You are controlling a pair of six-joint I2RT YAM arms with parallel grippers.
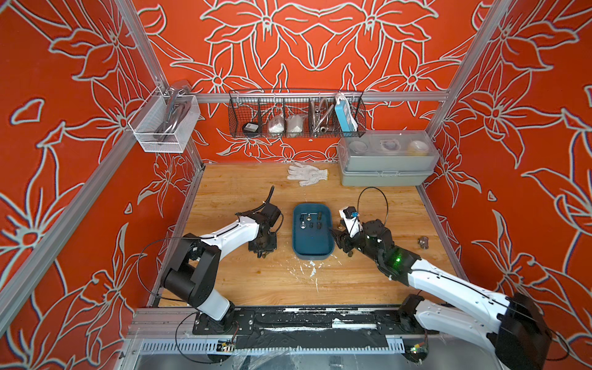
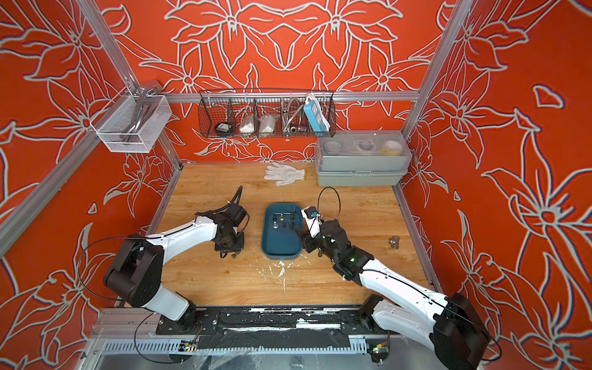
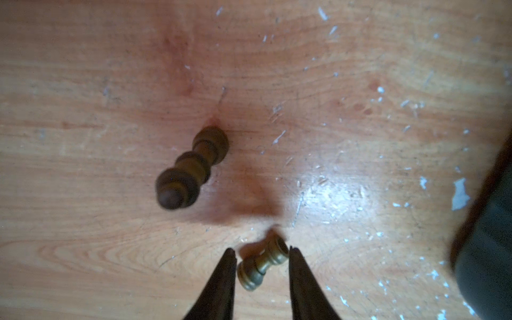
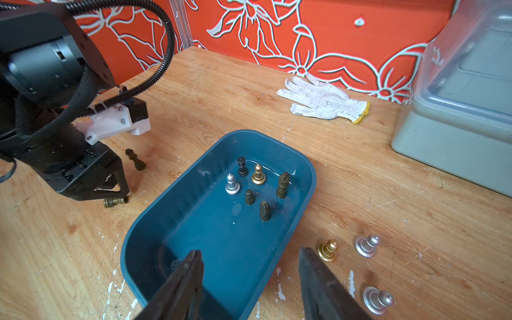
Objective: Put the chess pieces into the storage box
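Note:
A blue storage box stands mid-table with several dark, gold and silver chess pieces upright in it, among them a silver pawn. In the left wrist view, a brass-coloured rook lies tipped over between the fingers of my left gripper, which is part open; whether they touch it, I cannot tell. Up and left of it is a taller dark piece. My right gripper is open and empty by the box's right wall. On the table right of the box are a gold pawn and two silver pawns.
At the back lie a white glove and a large lidded grey bin. A small object sits on the far right of the table. White flecks litter the wood near the box's front.

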